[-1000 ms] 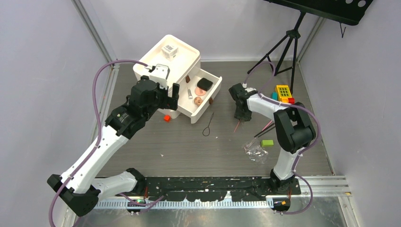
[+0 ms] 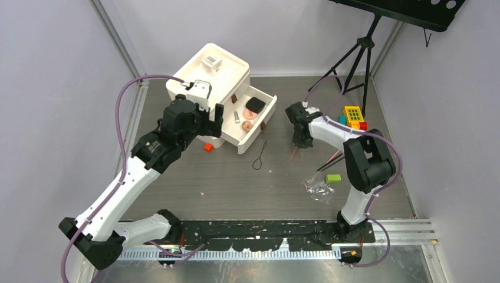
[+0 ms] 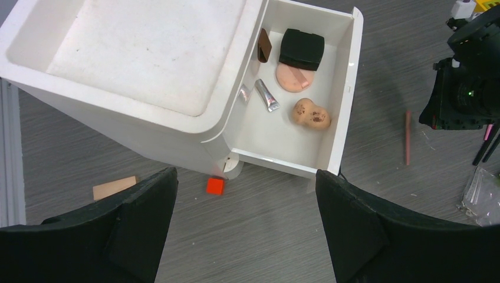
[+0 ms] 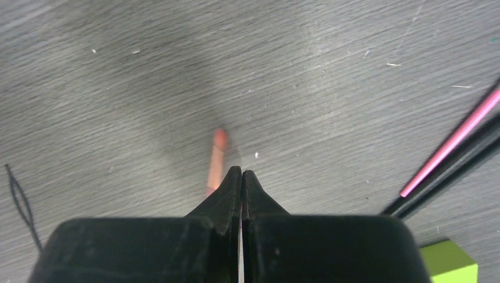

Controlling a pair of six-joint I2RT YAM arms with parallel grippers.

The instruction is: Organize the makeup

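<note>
A white organizer (image 2: 200, 65) has its drawer pulled out, holding a black case (image 3: 302, 41), pink puff (image 3: 289, 79), small tube (image 3: 266, 94) and tan sponge (image 3: 311, 114). A thin reddish pencil (image 4: 217, 154) lies on the floor beside my right gripper, which is shut and hides part of it. Pink and black pencils (image 4: 448, 147) lie to its right. My left gripper (image 2: 215, 121) stands open above the organizer's front left, nothing between its fingers.
A thin black wire loop (image 2: 257, 160), a plastic bag (image 2: 318, 188), a green block (image 2: 333, 178), a red cube (image 2: 208, 147) and toy blocks (image 2: 354, 115) lie around. A black tripod stand (image 2: 365, 42) is at the back right.
My right gripper has shifted only slightly, and the reddish pencil beneath it appears a little further left. The left arm is still.
</note>
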